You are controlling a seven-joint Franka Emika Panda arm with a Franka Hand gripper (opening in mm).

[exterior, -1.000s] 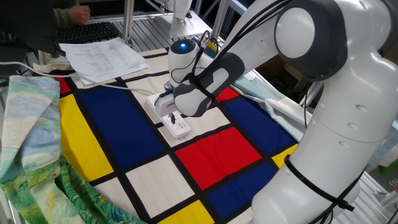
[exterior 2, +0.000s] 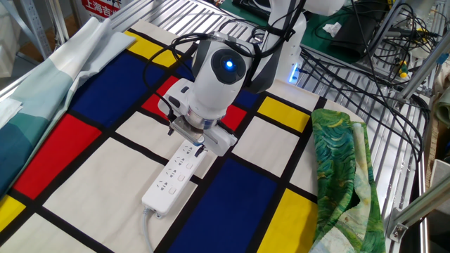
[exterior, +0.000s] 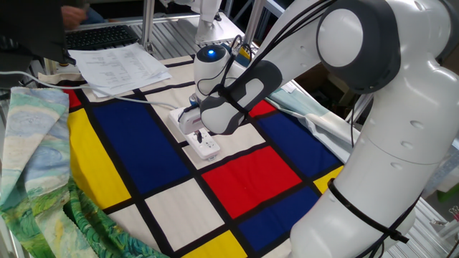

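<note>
A white power strip with several sockets and switches lies flat on the patterned cloth. Its cable leaves from the end away from the arm. My gripper points down over the strip's other end, its fingertips close to the socket face. In exterior view 1 the hand hides the middle of the power strip, and a small dark shape shows at the fingers. The fingers are too small and too covered to tell whether they are apart or hold anything.
Printed papers and a keyboard are at the back left in exterior view 1. Folded green painted fabric and pale blue-green fabric lie along the cloth's sides. Around the strip, the cloth is clear.
The arm, gripper and power strip show no visible movement. A person's hand near the keyboard has shifted to the left.
</note>
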